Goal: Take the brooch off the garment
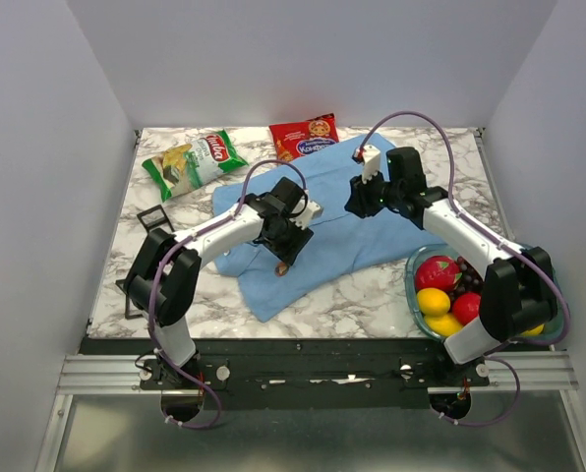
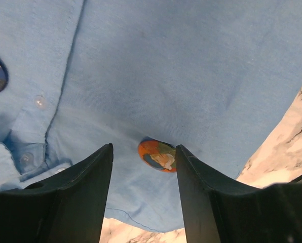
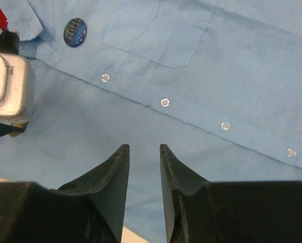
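A blue denim shirt (image 1: pixel 322 261) lies spread on the table. On it sits a small oval brooch (image 2: pixel 157 155), orange and dark, between the fingertips of my open left gripper; its right end is beside one fingertip, and whether they touch I cannot tell. In the top view the same brooch (image 1: pixel 282 268) shows just below that gripper. A dark blue round brooch (image 3: pixel 75 32) lies on the shirt near the collar. My right gripper hovers over the shirt's buttoned front, fingers partly apart, nothing between them.
At the right stands a teal basket (image 1: pixel 412 295) of fruit. A green chips bag (image 1: pixel 190 162) and a red bag (image 1: pixel 304 136) lie at the back. Dark frames (image 1: pixel 154 217) lie on the left. Bare marble table (image 1: pixel 357 315) shows at the front.
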